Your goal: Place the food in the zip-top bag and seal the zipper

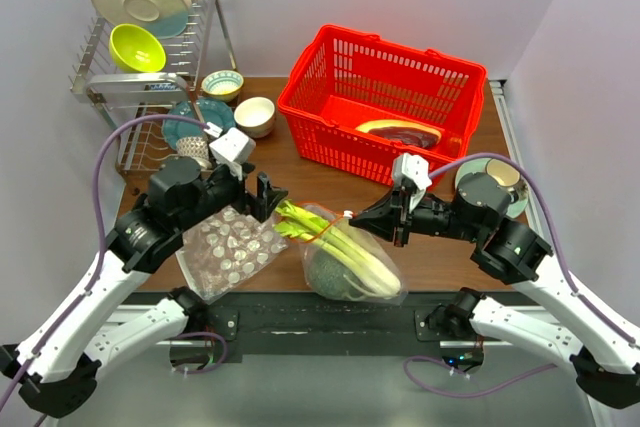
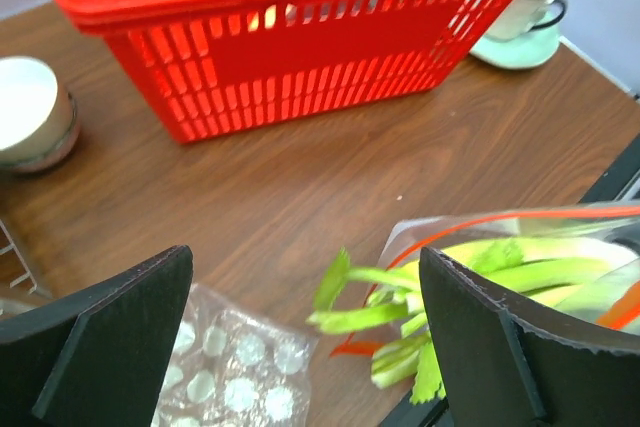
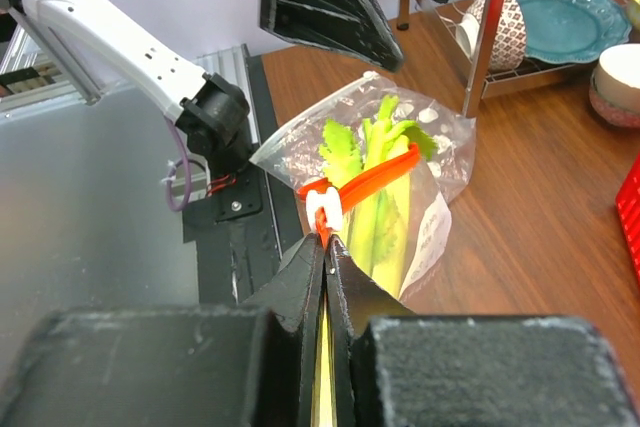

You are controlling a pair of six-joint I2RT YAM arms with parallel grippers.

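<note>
The clear zip bag (image 1: 393, 284) holds celery (image 1: 350, 252) and a dark green vegetable (image 1: 331, 273). Its orange zipper strip (image 3: 380, 179) carries a white slider (image 3: 325, 208). My right gripper is shut on the strip right at the slider, and the bag hangs tilted from it. Leafy celery tops (image 2: 380, 315) stick out past the zipper line at the bag's mouth. My left gripper (image 1: 272, 201) stands open just left of the celery tops, its fingers (image 2: 130, 332) apart with nothing between them.
A flat clear bag with round pieces (image 1: 232, 252) lies on the table beneath the left arm. The red basket (image 1: 340, 147) stands behind, holding a packaged item (image 1: 400, 133). A dish rack (image 1: 150, 87) and white bowl (image 1: 255, 117) are at back left; a cup (image 1: 503, 173) is at right.
</note>
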